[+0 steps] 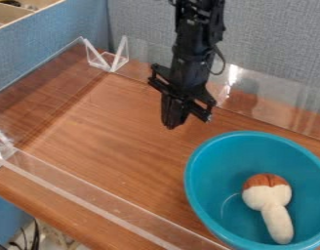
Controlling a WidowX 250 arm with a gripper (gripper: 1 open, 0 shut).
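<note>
My black gripper (174, 115) hangs over the middle-back of the wooden table (110, 156), shut, with nothing seen between its fingers. To its lower right sits a teal bowl (209, 200), holding a white mushroom-like toy (275, 207) with a reddish-brown cap, lying along the bowl's inside.
Clear plastic guards (108, 57) edge the table at the back and left. A grey padded wall stands behind, and a light wooden box (20, 14) is at the top left. The table's left and centre are bare.
</note>
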